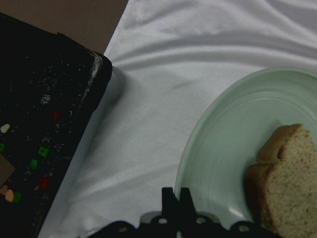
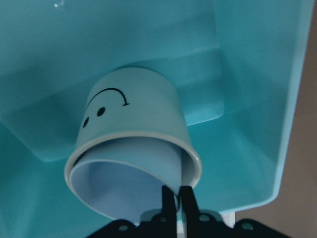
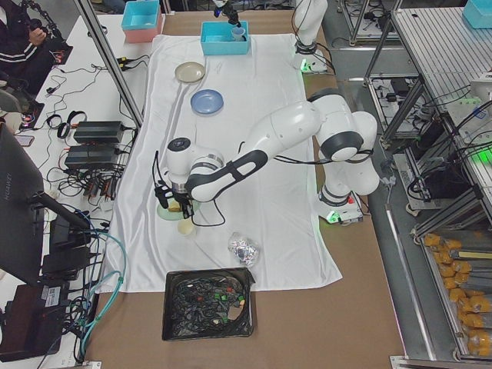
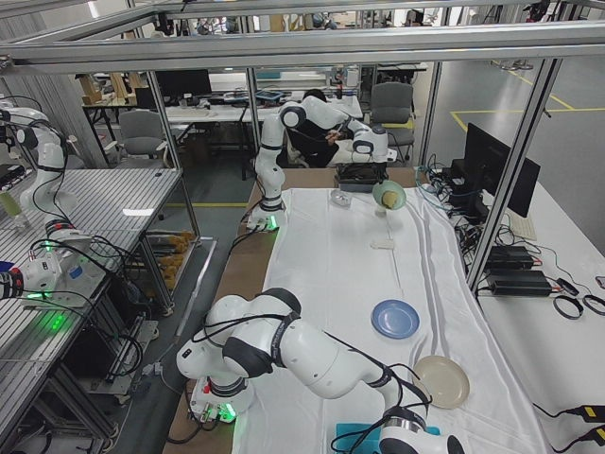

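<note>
My left gripper is shut on the rim of a pale green plate (image 1: pixel 218 139), which holds a slice of bread (image 1: pixel 282 183). In the camera right view the plate (image 4: pixel 391 189) is over the cloth's far end. My right gripper is low over a teal bin (image 2: pixel 247 74), its fingers close together at the rim of a light blue cup (image 2: pixel 119 193) nested inside a cup with a printed face (image 2: pixel 129 104); whether they grip it is unclear.
A blue plate (image 3: pixel 207 101) and a beige plate (image 3: pixel 189 71) lie on the white cloth. A foil bundle (image 3: pixel 244 249), a small cream round item (image 3: pixel 185 227) and a black tray (image 3: pixel 174 315) are near the left arm. The cloth's middle is mostly clear.
</note>
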